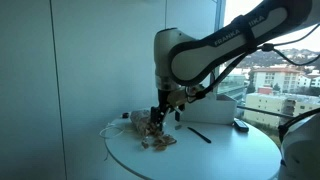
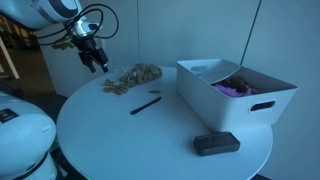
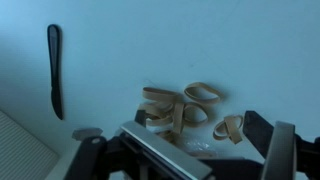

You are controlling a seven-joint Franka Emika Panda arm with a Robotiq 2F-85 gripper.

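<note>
Several tan loops, like bands or rings, lie loosely in a group on the white round table. One loop sits a little apart, towards the right finger in the wrist view. My gripper stands open above them, its fingers wide apart and nothing held between them. From the side, the gripper hangs over the table's edge region near the loops, clear of the tabletop. A clear plastic bag with tan contents lies beside the loops, partly hidden by the gripper in the wrist view.
A dark knife lies flat near the loops. A white bin with purple and dark contents stands across the table, and a black block lies in front of it. The table's near part is bare.
</note>
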